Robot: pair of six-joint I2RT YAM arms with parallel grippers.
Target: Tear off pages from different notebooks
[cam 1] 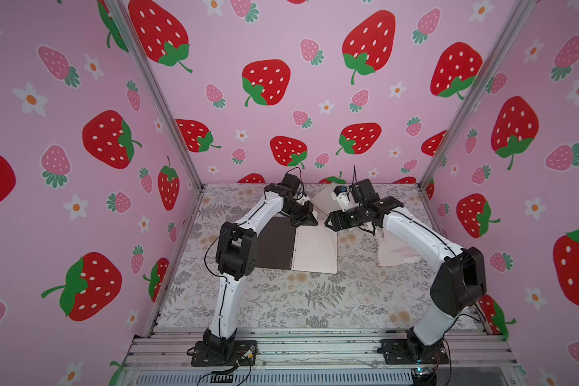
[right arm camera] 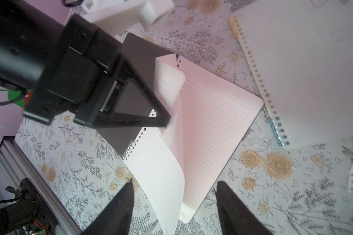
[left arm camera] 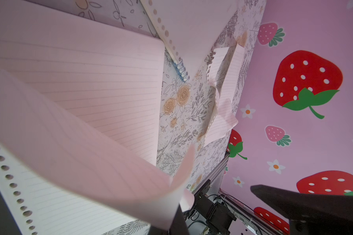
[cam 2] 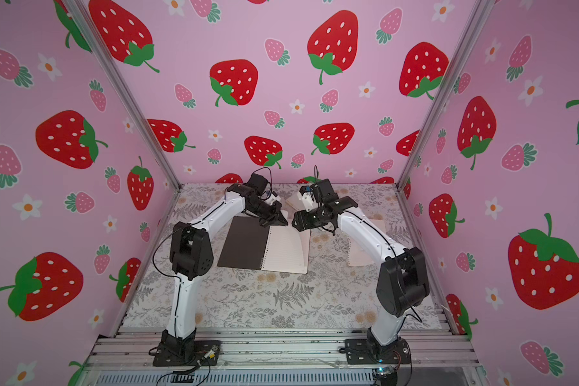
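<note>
An open spiral notebook with black cover (cam 1: 272, 251) and lined pages (cam 1: 315, 251) lies in the middle. A curled page rises from it toward my left gripper (cam 1: 310, 220), which is shut over the notebook's top part; in the right wrist view the page runs beside its fingertips, and I cannot tell whether it is between them. My right gripper is open above the notebook, to the right of the left gripper, with nothing between its fingers.
A second spiral notebook (right arm camera: 306, 74) lies at the back. Torn, crumpled paper (left arm camera: 225, 105) lies at the right, where the top left view shows pale sheets (cam 1: 395, 254). The front table strip is clear.
</note>
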